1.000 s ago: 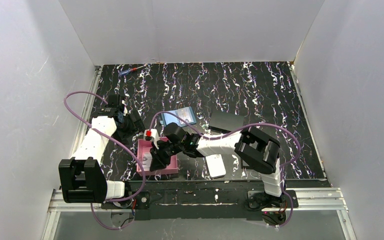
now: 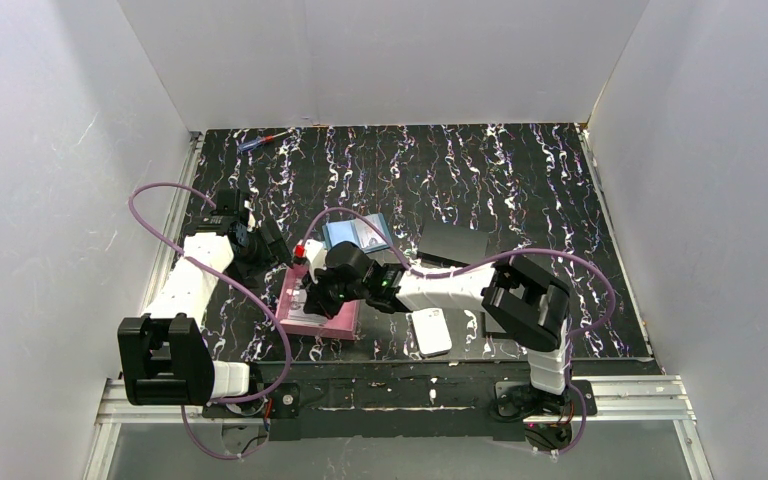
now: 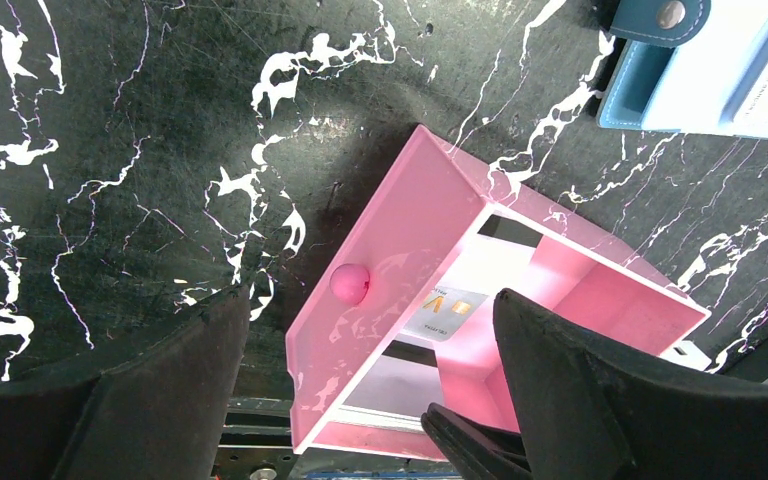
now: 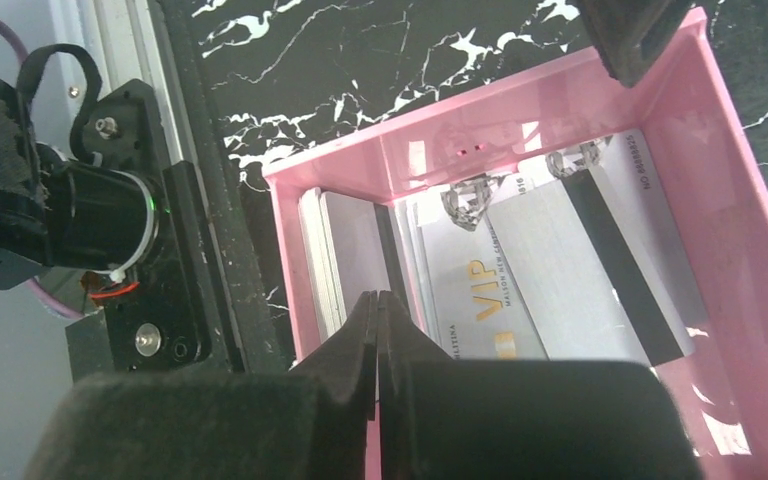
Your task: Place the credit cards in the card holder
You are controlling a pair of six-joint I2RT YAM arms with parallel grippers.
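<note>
Inside the pink box (image 4: 760, 250), silver credit cards (image 4: 348, 245) stand as an upright, slightly leaning stack by one end wall. Beside it lie VIP cards (image 4: 465, 285); on top is a card (image 4: 560, 265) with its black-striped back showing. My right gripper is shut over the box, nothing visible between its fingers; the upright stack is outside them, just behind the tips. My left gripper stands open above the box's outer side, its fingers empty. Lying open on the table is the blue card holder (image 2: 357, 232).
Right of the box sits a white object (image 2: 431, 332). A dark flat panel (image 2: 452, 243) lies farther right, and a screwdriver (image 2: 263, 141) at the back left. Most of the back table is free. The right arm covers part of the box in the top view.
The box has turned and shifted slightly, and a striped card back now covers VIP cards. My right gripper closed at the upright stack of silver credit cards but caught none of them. My left arm has stayed nearly still.
</note>
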